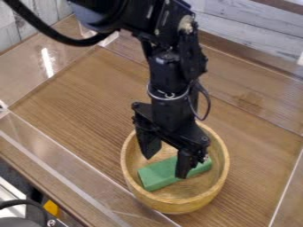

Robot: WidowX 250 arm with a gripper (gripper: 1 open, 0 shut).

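Note:
My black gripper (167,151) hangs over a yellow bowl (190,199), open, its fingers reaching down inside the bowl on either side of a green block (160,176). The block lies on the bowl's floor, partly hidden behind the right finger. Whether the fingers touch it is unclear.
The wooden table (66,106) is mostly clear to the left and right of the bowl. A white plank wall runs along the back. Cables and dark items sit beyond the table's lower left edge.

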